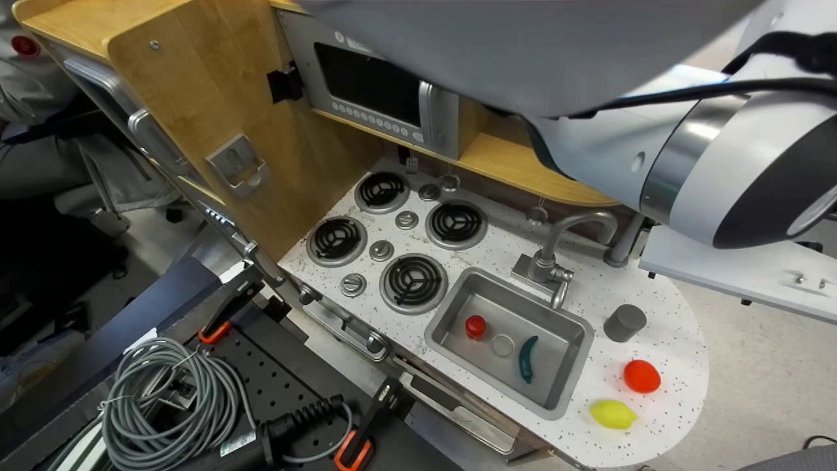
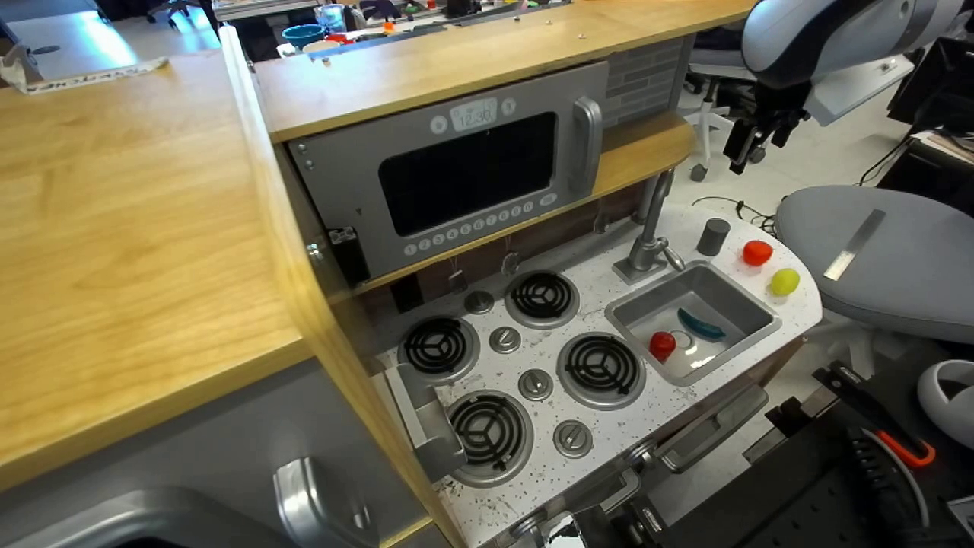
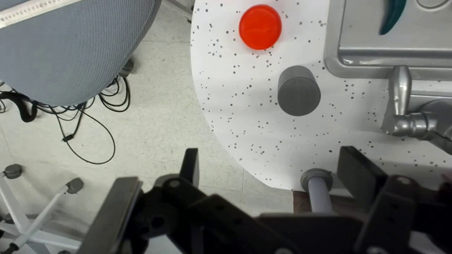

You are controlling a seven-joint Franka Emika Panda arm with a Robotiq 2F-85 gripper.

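My gripper is open, its two fingers wide apart with nothing between them. It hangs in the air beyond the counter's rounded end; in exterior view 2 the gripper [image 2: 753,151] is at the upper right. On the counter stand a dark grey cylinder [image 3: 299,95], a red round thing [image 3: 259,27] and a yellow lemon [image 1: 613,413]. Inside the grey sink [image 1: 577,369] lie a small red object [image 1: 475,327] and a teal curved object [image 1: 526,360]. In exterior view 1 the gripper is hidden.
A faucet [image 1: 553,259] rises behind the sink, and a grey post [image 3: 319,194] stands near the counter's back edge. Stove burners [image 1: 414,283] fill the left side. Above them are a microwave [image 2: 475,169] and a wooden shelf [image 2: 644,155]. A grey chair [image 2: 876,256] is beside the counter's end.
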